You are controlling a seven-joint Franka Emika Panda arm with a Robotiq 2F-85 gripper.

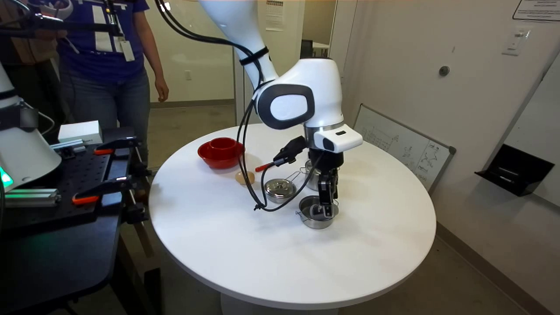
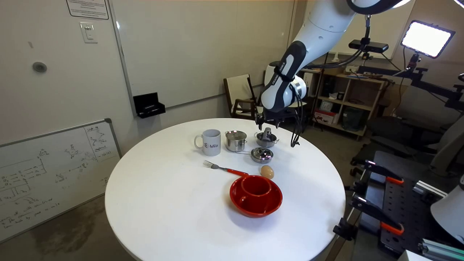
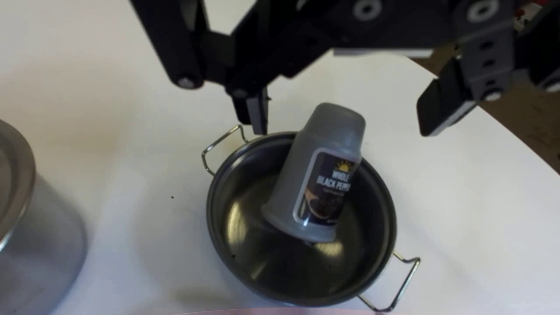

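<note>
A grey-capped bottle labelled whole black pepper leans inside a small metal pot with wire handles, its cap end tilted up against the rim. My gripper is open above the pot, its fingers spread wide to either side of the bottle's cap with nothing held. In exterior view 1 the gripper is low over the pot and partly covers the bottle. From the other side, exterior view 2 has the bottle standing out of the pot.
Close by stand a taller lidded pot and a low lidded pan. A white mug, a red-handled fork, an egg and a red bowl holding a red cup lie further off. The table's near side in exterior view 1 is clear.
</note>
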